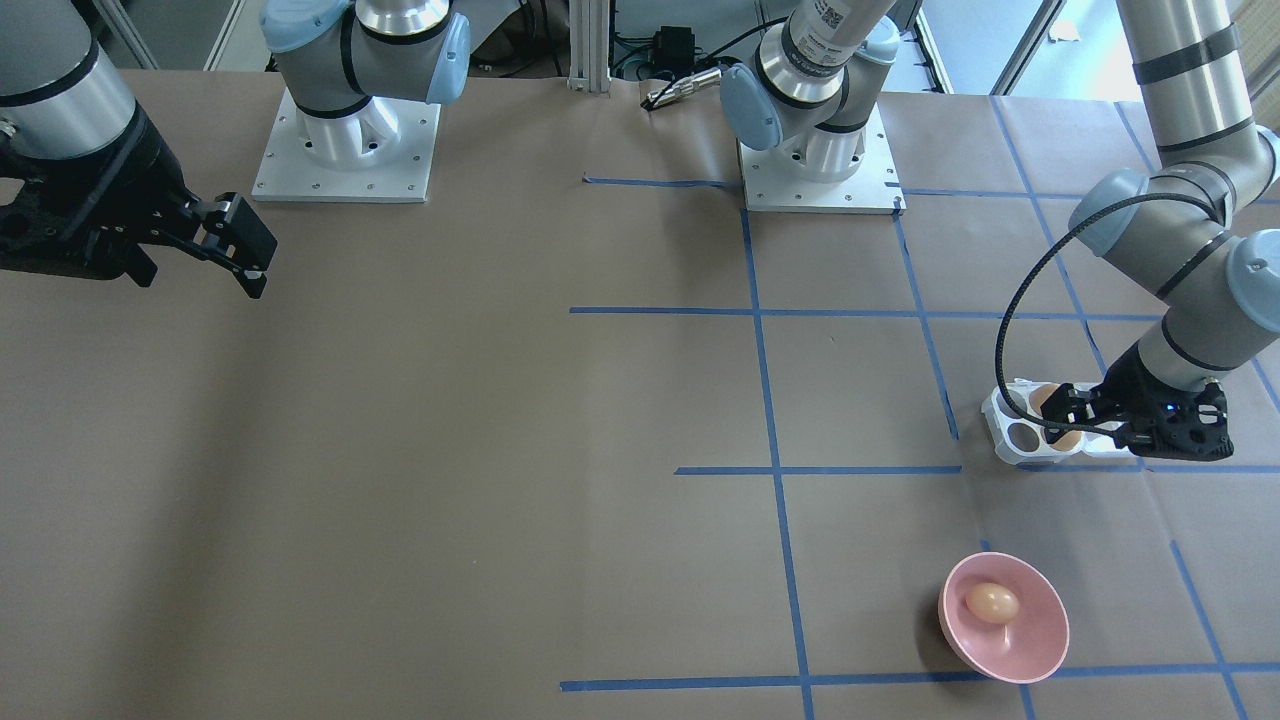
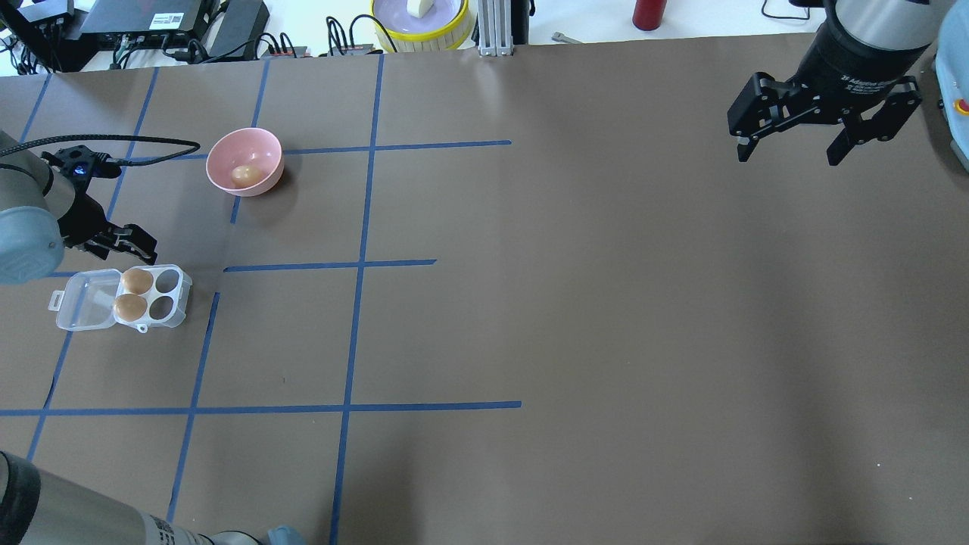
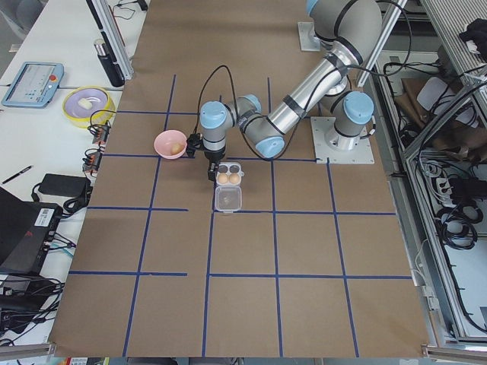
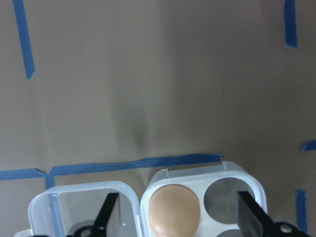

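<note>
A clear egg carton (image 2: 168,309) lies open on the taped table, lid (image 2: 86,300) to one side, two brown eggs (image 2: 130,307) in cups and the other visible cups empty. My gripper is low over it; in the left wrist view its fingers stand apart either side of an egg, the gripper open. Whether they touch it I cannot tell. A pink bowl (image 2: 227,172) with one egg (image 2: 246,176) stands apart from the carton, toward the table's edge.
A second arm's gripper (image 2: 817,118) hangs at the right of the top view. Other arm bases (image 1: 348,180) stand at the back. The middle of the table is clear.
</note>
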